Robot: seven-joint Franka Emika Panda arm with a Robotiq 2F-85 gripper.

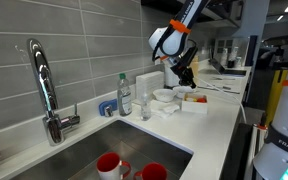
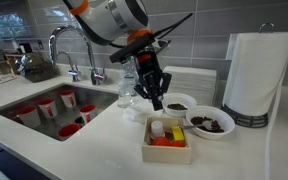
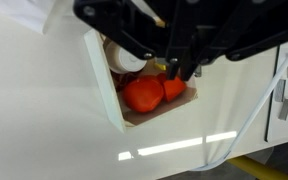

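My gripper hangs above an open wooden box on the white counter, apart from its contents. In the wrist view the dark fingers of the gripper are together, with nothing visible between them. Below them in the box lie a rounded red item and a second red item beside it. A white-lidded container and a yellow item stand in the box too. The fingers and wrist hide part of the box in the wrist view.
Behind the box are a white bowl with dark contents and a smaller bowl. A paper towel roll stands at the right. The sink holds several red cups. Counter in front of the box is clear.
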